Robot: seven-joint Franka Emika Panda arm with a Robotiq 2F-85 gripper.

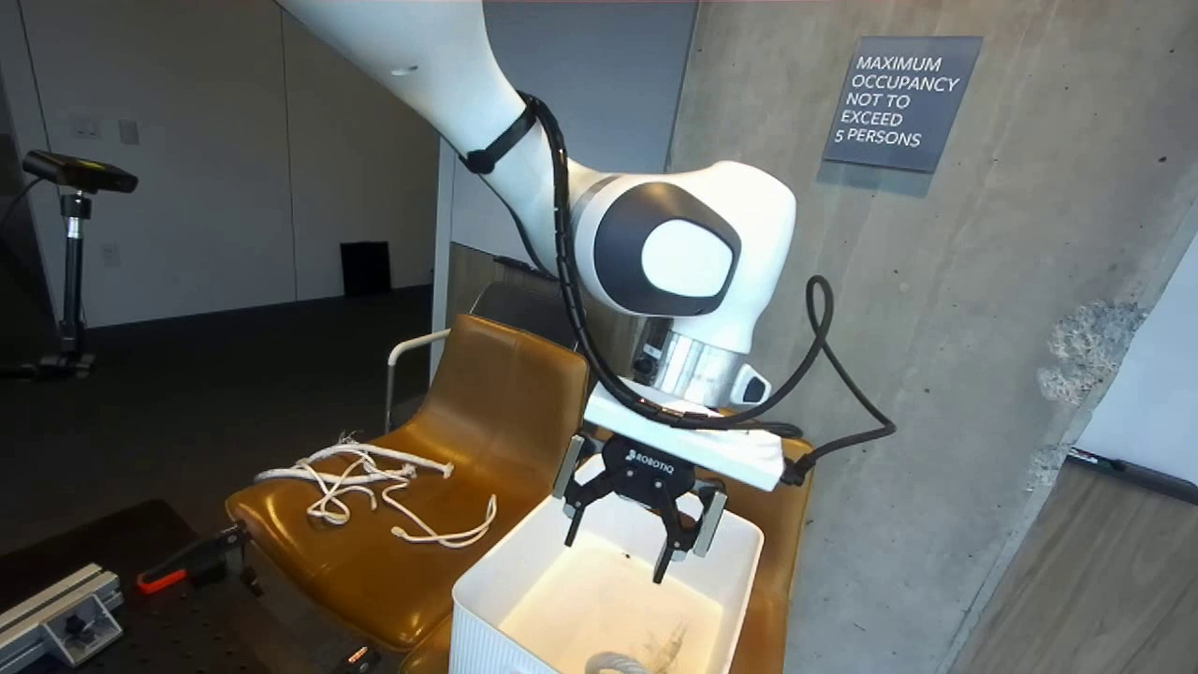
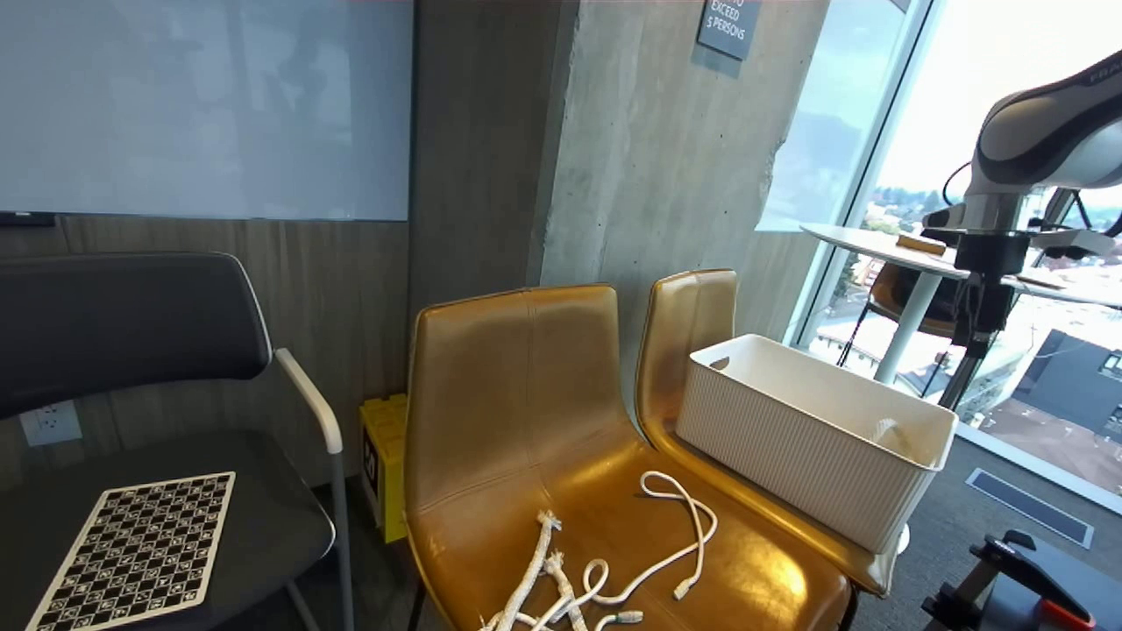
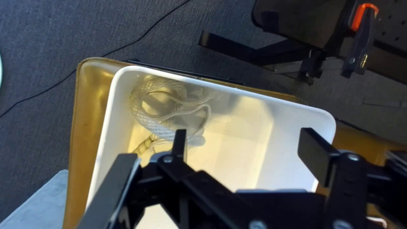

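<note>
My gripper (image 1: pixel 612 558) reaches down over the white bin, its two fingers spread well apart with nothing between them. In the wrist view a thick white rope (image 3: pixel 156 128) lies curled in one end of the bin, with a thinner cord (image 3: pixel 183 112) looped beside it. The white bin (image 2: pixel 799 442) stands on a brown chair. More white ropes (image 1: pixel 359 477) lie tangled on the seat of the neighbouring brown chair. In exterior view 2 the gripper (image 2: pixel 957 394) shows from the side, at the bin's far right.
A brown chair (image 2: pixel 515 394) stands beside the bin's chair, against a concrete wall (image 1: pixel 898 337). A clamp with an orange part (image 3: pixel 364 17) sits on a dark table edge near the bin. A black chair with a patterned board (image 2: pixel 142 547) is farther left.
</note>
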